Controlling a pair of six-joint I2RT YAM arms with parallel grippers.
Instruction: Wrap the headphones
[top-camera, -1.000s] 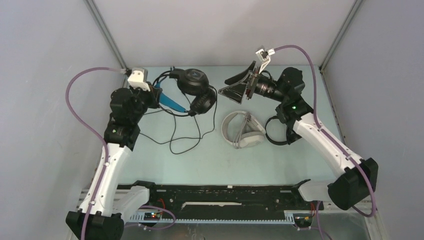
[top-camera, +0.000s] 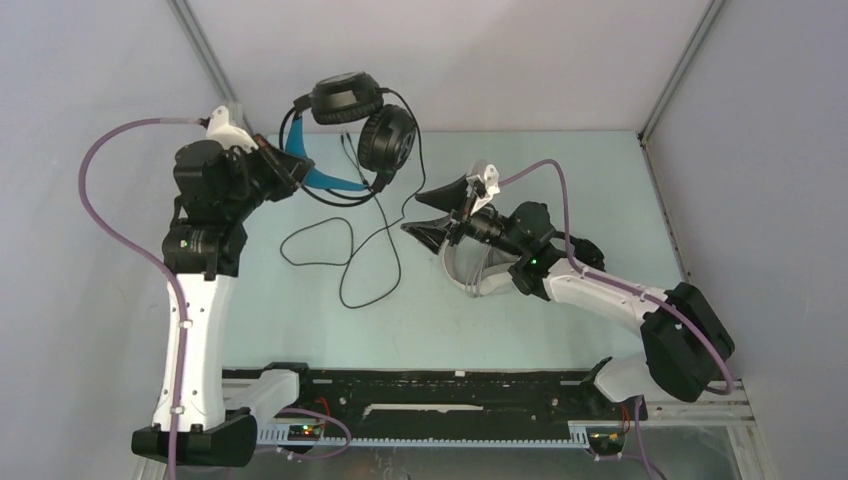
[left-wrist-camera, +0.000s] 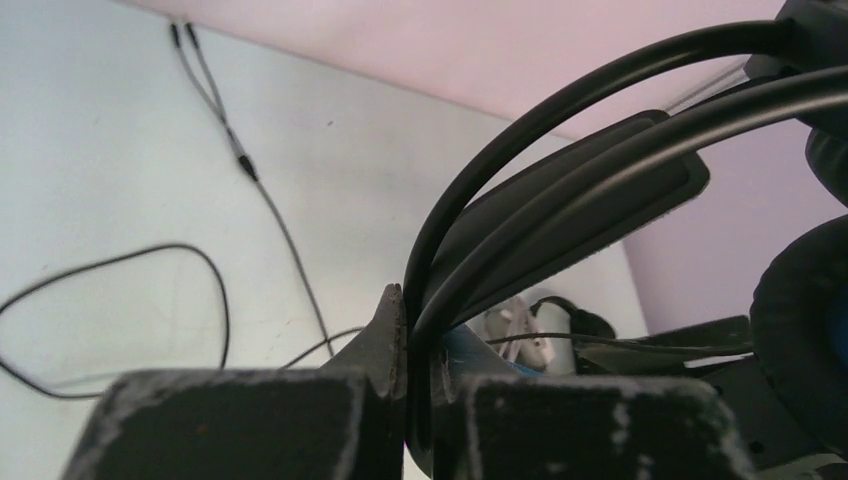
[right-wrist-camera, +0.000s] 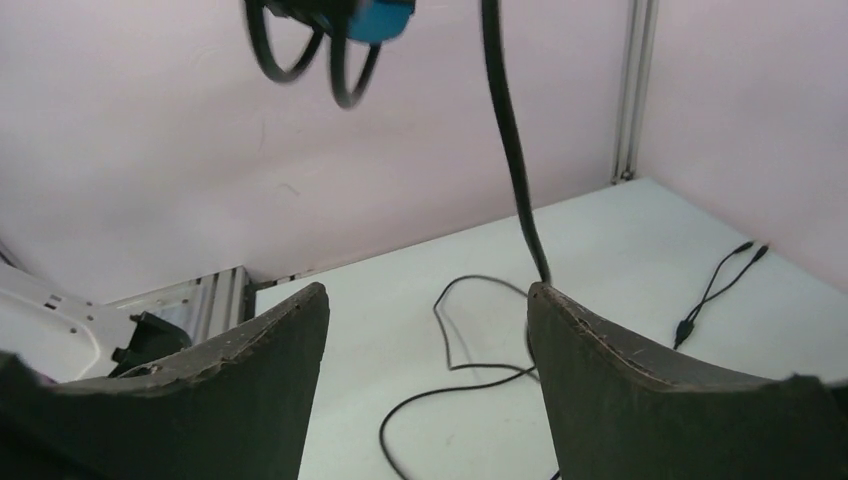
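Black headphones with a blue inner band (top-camera: 329, 180) hang in the air at upper left in the top view. My left gripper (top-camera: 290, 165) is shut on their headband, whose black bands (left-wrist-camera: 560, 110) rise from between the fingers in the left wrist view. The headphone cable (top-camera: 350, 262) drops to the table in loose loops, its split plugs lying at the back. My right gripper (top-camera: 436, 215) is open at the centre, right of and below the headphones, nothing between its fingers. In the right wrist view the cable (right-wrist-camera: 515, 150) hangs beyond its fingertips.
A second, white pair of headphones (top-camera: 462, 278) lies under my right arm, with a dark item (top-camera: 585, 250) at the right, largely hidden. The pale table (top-camera: 420, 330) is clear at the front; walls enclose the sides and back.
My left gripper has lifted the headphones toward the back and left. My right arm has moved toward the front and left, now over the white headphones.
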